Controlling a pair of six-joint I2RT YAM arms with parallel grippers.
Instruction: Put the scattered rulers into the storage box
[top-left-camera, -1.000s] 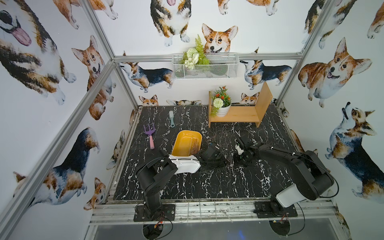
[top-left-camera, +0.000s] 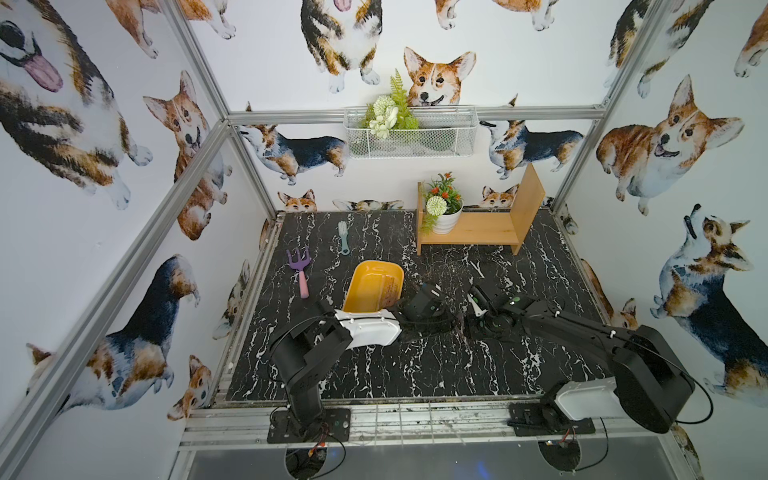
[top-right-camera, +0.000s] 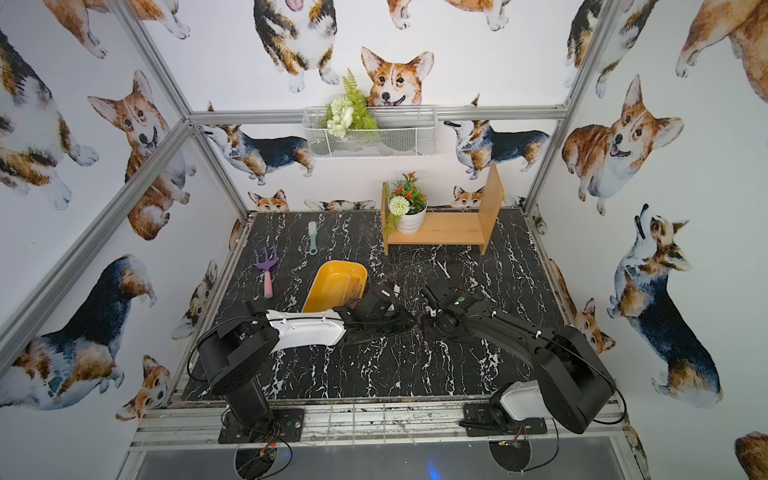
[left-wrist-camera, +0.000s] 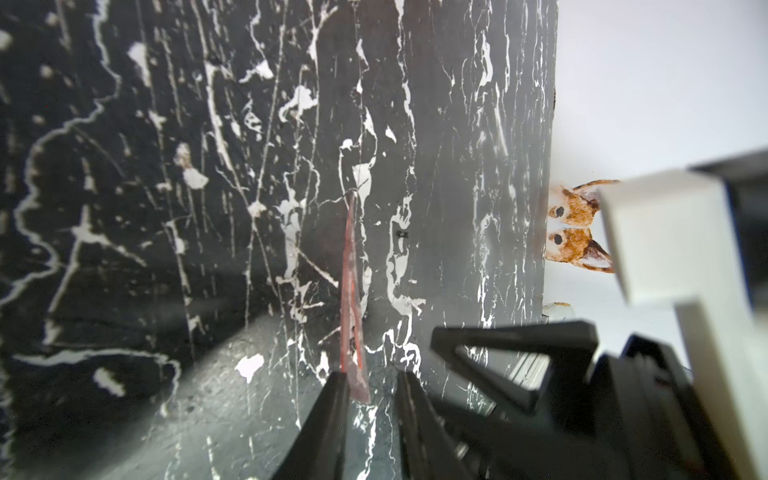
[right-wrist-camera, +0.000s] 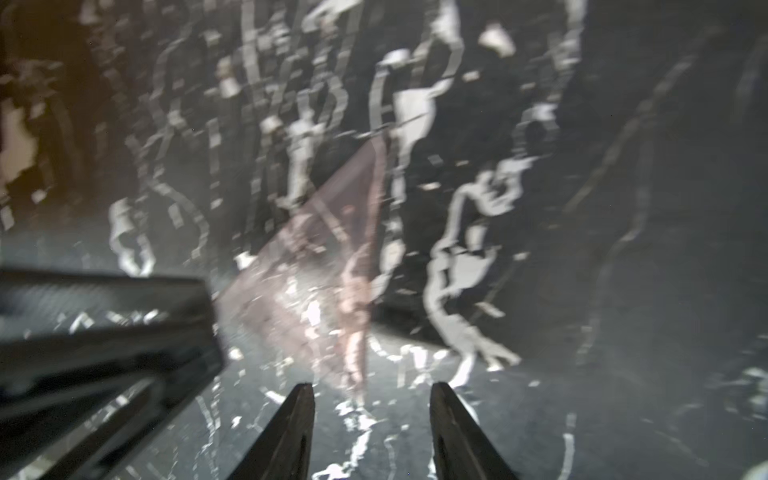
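Note:
A pinkish transparent triangle ruler (right-wrist-camera: 320, 264) is above the marble table by my left gripper, in front of my right gripper, whose fingers stand apart with a corner of the ruler seen between their tips. In the left wrist view the ruler (left-wrist-camera: 350, 304) is just beyond my left gripper, whose fingers are somewhat apart; whether they touch it I cannot tell. Both grippers are close together at mid-table. The yellow box (top-left-camera: 373, 281) sits behind the left arm, with something faint in it.
A purple fork with pink handle (top-left-camera: 303, 280) and a teal brush (top-left-camera: 344, 238) lie at the left. A wooden shelf (top-left-camera: 480, 232) with a flowerpot (top-left-camera: 444, 216) stands at the back right. The table's right side is mostly clear.
My right arm's elbow has shifted outward and down in the top left view, its gripper moving slightly. The left arm is nearly unchanged.

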